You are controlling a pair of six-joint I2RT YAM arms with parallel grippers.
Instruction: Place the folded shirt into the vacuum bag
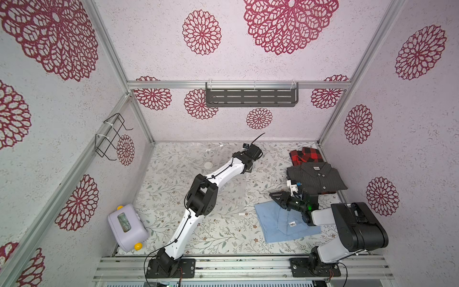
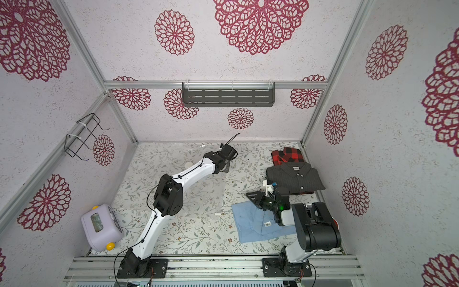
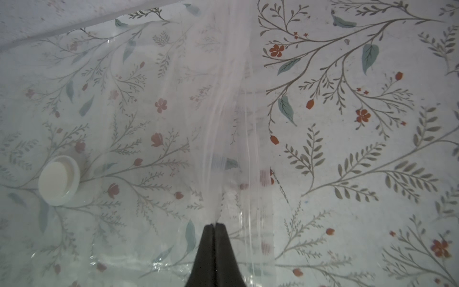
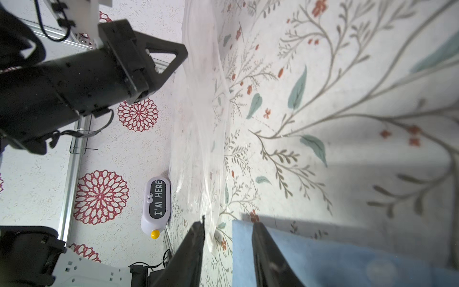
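The clear vacuum bag point(image 3: 138, 143) lies over the left and middle of the table, with a round white valve point(image 3: 59, 180). In the left wrist view its film is drawn into folds that run to my left gripper, whose fingers are together on it. From the right wrist view, the bag's edge point(image 4: 203, 110) rises off the table in a tall sheet. A folded light-blue shirt point(image 1: 272, 224) lies flat at front right. My right gripper is over the shirt's far left part, fingers apart, nothing between them; the arm covers part of the shirt.
A folded dark grey shirt point(image 1: 316, 177) lies behind the right arm, with a red-and-black checked one point(image 1: 306, 156) beyond it. A lilac box point(image 1: 127, 228) stands at front left. Bare table point(image 1: 267, 179) shows between bag and shirts.
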